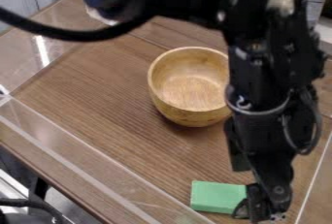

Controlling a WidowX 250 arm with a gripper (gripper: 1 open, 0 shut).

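Observation:
The black arm fills the top and right of the camera view. Its gripper (pixel 259 201) points down at the lower right, low at the right end of a green block (pixel 216 195), which it partly covers. The gripper is open; whether it touches the block I cannot tell. A round wooden bowl (pixel 187 84) sits behind the block, left of the arm.
The wooden table (pixel 93 121) is clear on the left, with clear edging along its front left. A black cable arches over the upper left. A dark structure stands off the table at the lower left.

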